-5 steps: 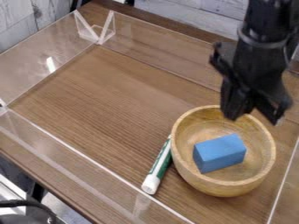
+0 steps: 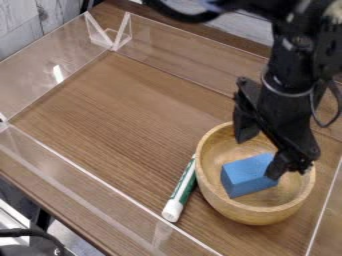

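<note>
My gripper (image 2: 262, 140), dark and open, reaches down into a tan bowl (image 2: 225, 203) at the lower right. Its fingers are at either side above a blue block (image 2: 243, 176) lying in the bowl, with the right one near the block's upper right. A white-and-green marker (image 2: 178, 198) lies on the wooden table (image 2: 94, 130) just left of the bowl.
A clear walled edge (image 2: 40, 160) runs along the table's left, with a white bracket (image 2: 110, 30) at the back left. Dark cables show at the lower left corner. The table's middle and left are clear.
My gripper has come down from above the bowl toward the blue block, its fingers now inside the bowl's outline. The bowl and marker look unmoved.
</note>
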